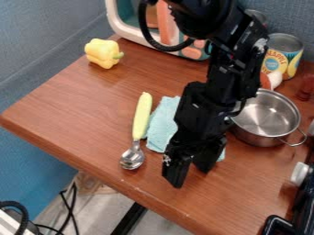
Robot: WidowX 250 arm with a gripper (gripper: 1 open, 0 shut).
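My black gripper (186,167) is low over the front middle of the wooden table (80,119), on top of or just above a light blue cloth (163,124), which it partly hides. Left of it lies a spoon with a yellow handle (141,118) and a silver bowl end (132,158). The dark fingers are hard to make out, so their opening is unclear.
A steel pot (266,121) sits to the right, near black equipment at the right edge. A yellow pepper (103,52) lies at the back left. Cans (281,53) and a white-framed toy microwave stand at the back. The table's left part is otherwise clear.
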